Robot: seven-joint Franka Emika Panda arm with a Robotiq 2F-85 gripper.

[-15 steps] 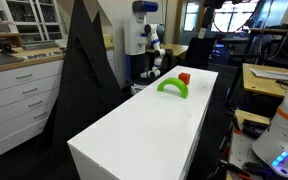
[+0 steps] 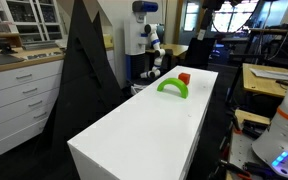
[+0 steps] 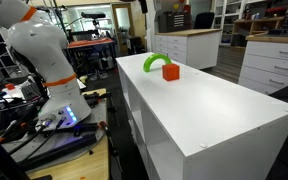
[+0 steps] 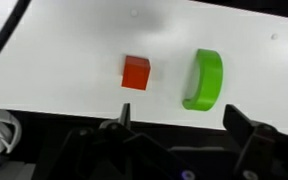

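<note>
A red block (image 2: 184, 78) and a green arch (image 2: 172, 86) rest on a long white table, near its far end in exterior view 1. Exterior view 2 has the red block (image 3: 171, 72) nearer the camera, with the green arch (image 3: 150, 64) just behind it. Seen from above in the wrist view, the red block (image 4: 136, 72) lies left of the green arch (image 4: 207, 80), apart from it. My gripper is open and high over the table's edge, its fingers (image 4: 234, 118) wide apart with nothing between them.
Much of the white table (image 2: 134, 125) is bare, especially the end away from the two objects. A dark triangular panel (image 2: 89, 65) stands behind the table. White drawers (image 2: 19, 95) line the wall. A wooden-topped surface (image 3: 79, 165) is close to the arm's base.
</note>
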